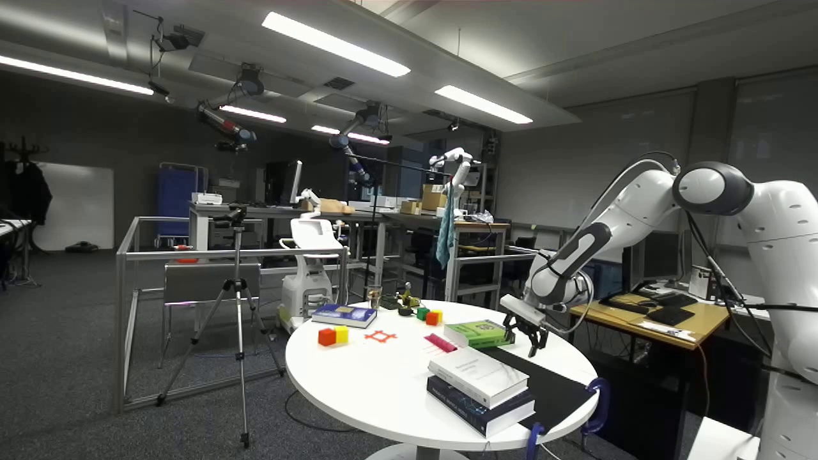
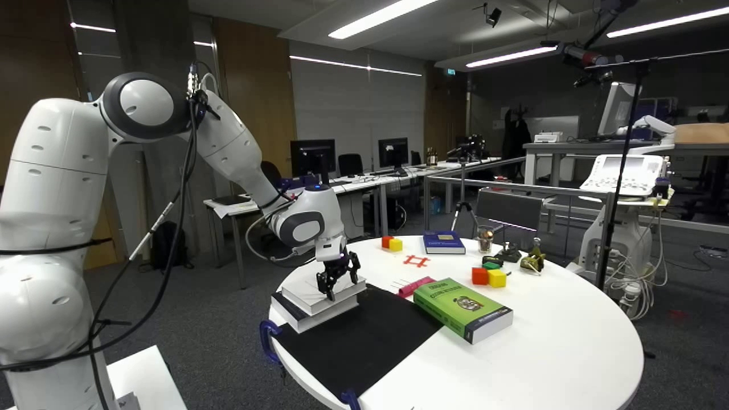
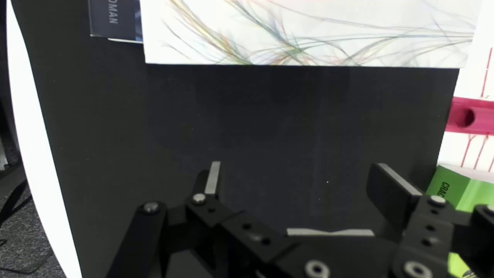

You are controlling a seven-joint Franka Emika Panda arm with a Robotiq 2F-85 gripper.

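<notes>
My gripper is open over the black mat [image 3: 259,125], its fingers wide apart with only mat visible between them. In the first exterior view, the gripper [image 1: 523,342] hangs above the mat, behind a stack of two books: a white book [image 1: 479,374] on top of a dark blue book [image 1: 479,406]. A green book [image 2: 462,307] lies flat at the mat's far side in the second exterior view. Close to it is a pink-red piece [image 2: 414,286] on the white tabletop. The fingers touch neither the stack nor the green book, as far as the wrist view shows.
Farther across the round table [image 1: 330,375] are a blue book [image 1: 344,315], an orange frame shape [image 1: 380,336], red and yellow cubes, a glass and small dark items. Blue clamps [image 1: 602,405] grip the table edge by the mat. The table's left-front area in the first exterior view is clear.
</notes>
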